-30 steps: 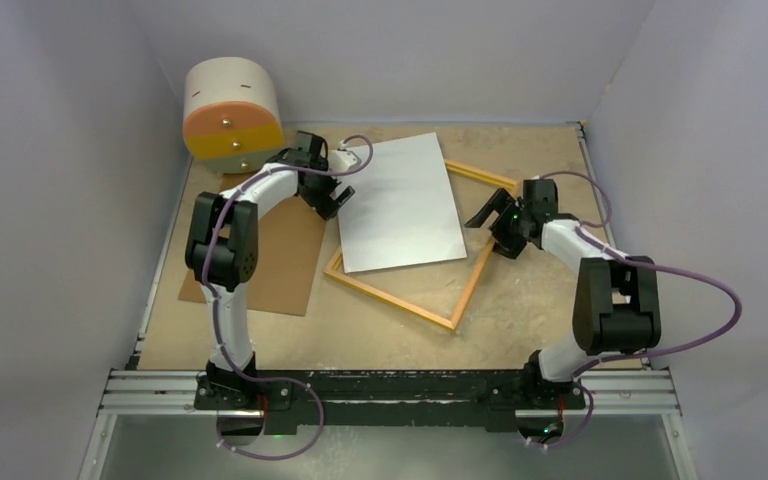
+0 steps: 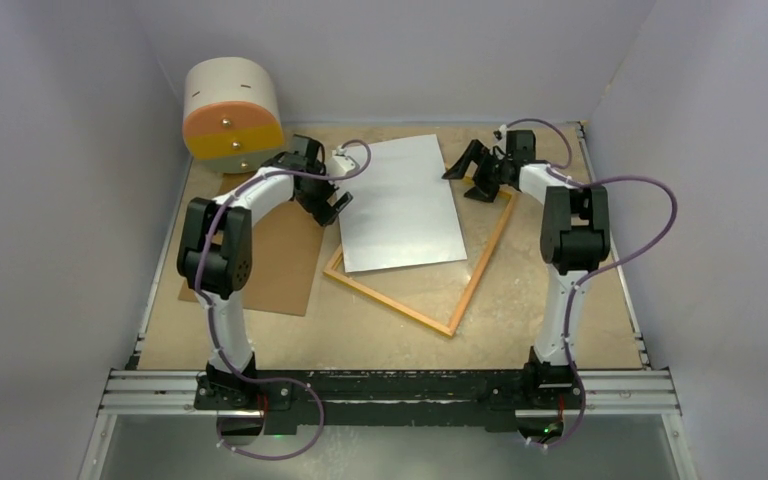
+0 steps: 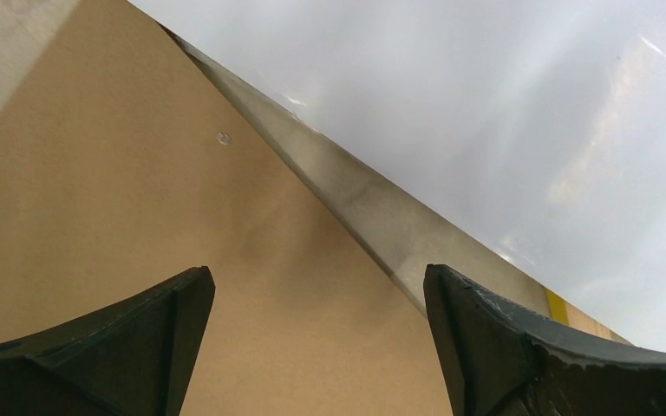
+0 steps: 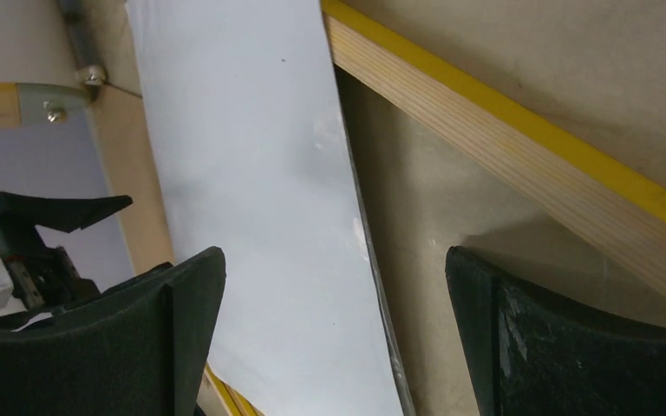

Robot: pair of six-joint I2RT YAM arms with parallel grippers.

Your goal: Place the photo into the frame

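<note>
A white sheet [image 2: 400,205] lies tilted across the wooden frame [image 2: 410,311], covering part of its left and back sides. In the left wrist view my left gripper stands open over the brown board [image 3: 165,173], beside the sheet's left edge. My right gripper is open above the sheet's right edge near the back of the frame, nothing between its fingers; in the right wrist view that edge and a frame rail [image 4: 503,130] lie below it.
A rounded drawer box [image 2: 230,110] stands at the back left. The brown board lies under the left arm. The table's front and right are mostly clear, with walls on three sides.
My right gripper has moved back and left, to the sheet's back right edge. The left arm and the sheet have barely moved.
</note>
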